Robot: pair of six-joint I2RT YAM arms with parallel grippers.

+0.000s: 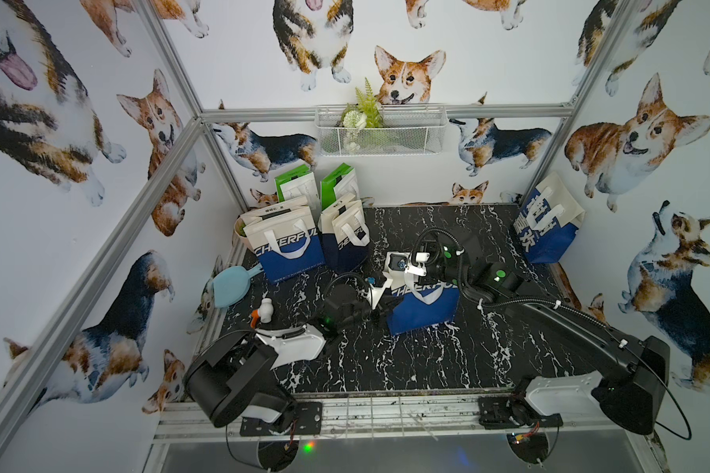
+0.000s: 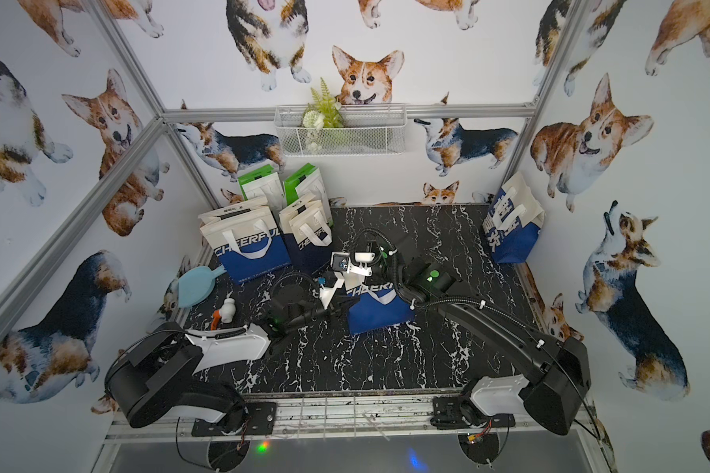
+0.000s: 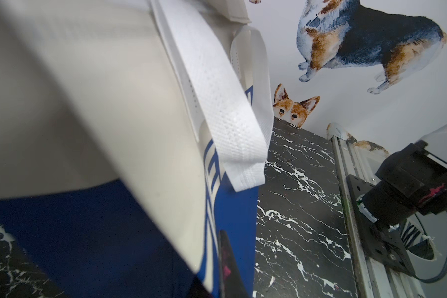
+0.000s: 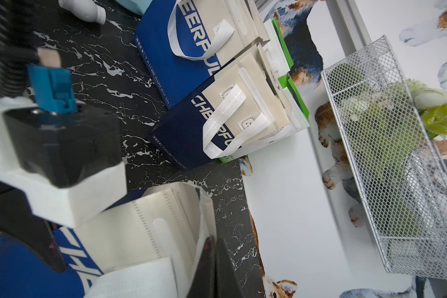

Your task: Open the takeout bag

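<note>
A small blue and beige takeout bag (image 1: 423,311) stands mid-table, with white strap handles. Close up in the left wrist view, its beige upper panel (image 3: 109,124) and blue lower part fill the left side. My left gripper is shut on the bag's side edge, which runs down between the dark fingers. Above the far end of the bag's opening is my right gripper. Its fingers are together on the beige rim (image 4: 206,213), with its edge pinched between them. The right camera mount covers part of the bag's top in the overhead views.
Several other bags crowd the back left, including a larger CHEERFUL bag (image 1: 288,244) and a narrower one (image 1: 344,236). Another blue bag (image 1: 550,220) stands at the right wall. A light-blue scoop (image 1: 231,285) and white bottle (image 1: 265,310) lie left of the left arm. The right front table is clear.
</note>
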